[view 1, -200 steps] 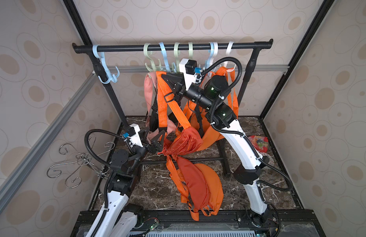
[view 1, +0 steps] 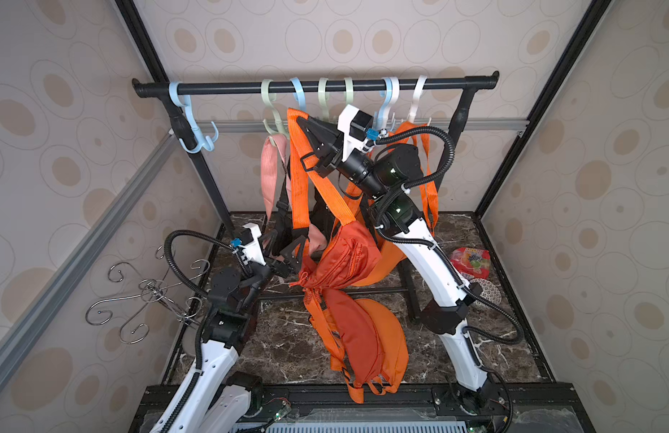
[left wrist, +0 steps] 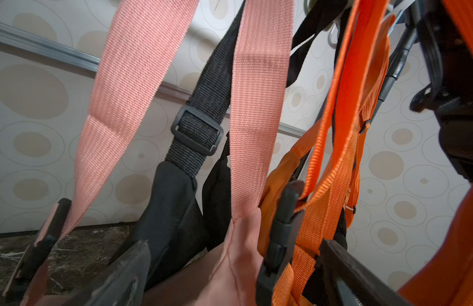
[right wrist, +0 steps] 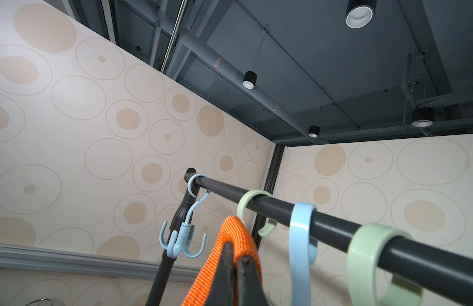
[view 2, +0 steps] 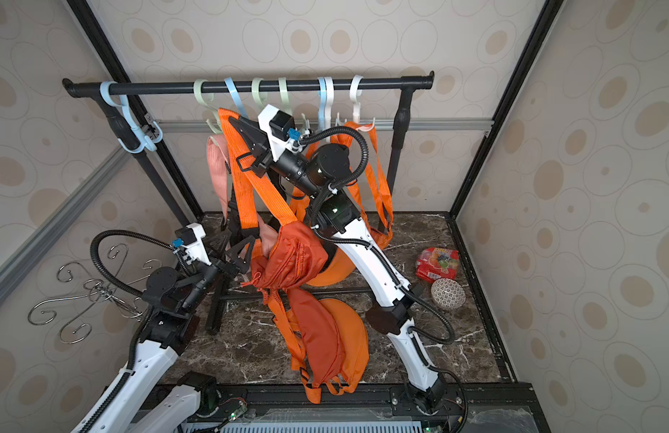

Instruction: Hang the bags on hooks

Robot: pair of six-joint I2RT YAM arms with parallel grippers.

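Note:
An orange-red bag [view 1: 345, 254] hangs in front of the rack by its orange strap [view 1: 298, 173]. High on that strap my right gripper [view 1: 301, 124] is shut, with a fold of orange webbing [right wrist: 240, 233] at its fingertips in the right wrist view. The strap's top stands just below the rail [view 1: 233, 88], near a green hook [view 1: 265, 89] and a blue hook [view 1: 297, 88]. Lower down, my left gripper [view 1: 294, 257] is open beside the bag. In the left wrist view, a pink bag [left wrist: 236, 272] and dangling straps lie beyond its spread fingers [left wrist: 131, 270].
Pink straps [view 1: 269, 169] hang from the green hook. More orange straps [view 1: 429, 195] hang at the right. Another orange bag [view 1: 356, 339] lies on the marble floor. An empty blue hook [view 1: 198, 137] is at far left, above a metal stand [view 1: 152, 290].
My right gripper has risen, lifting the strap's top toward the rail. The bag has shifted slightly right beside my left gripper, which has barely moved.

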